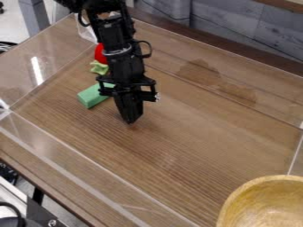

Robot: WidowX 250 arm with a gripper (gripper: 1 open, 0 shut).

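My black gripper (128, 105) hangs low over the wooden table (190, 160), a little left of the middle of the view, its tip dark against the wood; it is shut, with nothing visible between its fingers. A green block (94, 97) lies just left of the gripper, partly behind it. A red object (101, 55) and a light green item (98, 68) sit further back, partly hidden by the arm.
A yellow bowl (263, 202) sits at the front right corner. The middle and right of the table are otherwise clear. A white item at the back left is partly behind the arm.
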